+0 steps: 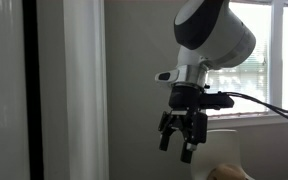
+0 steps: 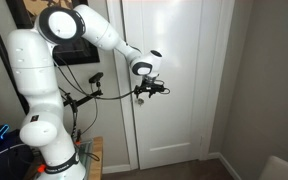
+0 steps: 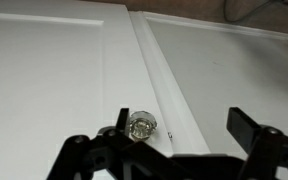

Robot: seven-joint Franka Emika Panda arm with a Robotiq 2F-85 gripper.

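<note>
My gripper [image 1: 176, 151] hangs in mid-air with its two dark fingers spread and nothing showing between them. In the wrist view, a clear round door knob [image 3: 141, 125] shows just beyond the left finger, which partly overlaps it; the gap between them is hard to judge. The knob sits on a white panelled door [image 3: 59, 75]. From the other side, the gripper [image 2: 151, 92] appears in front of that white door [image 2: 169, 135], close to the knob's height.
A white door frame strip [image 3: 169, 85] and grey wall [image 3: 229, 85] lie right of the knob. In exterior view 1 a pale chair [image 1: 221, 147] stands behind the gripper by the window [image 1: 249, 75]. A wooden table edge [image 2: 95, 157] is below the arm.
</note>
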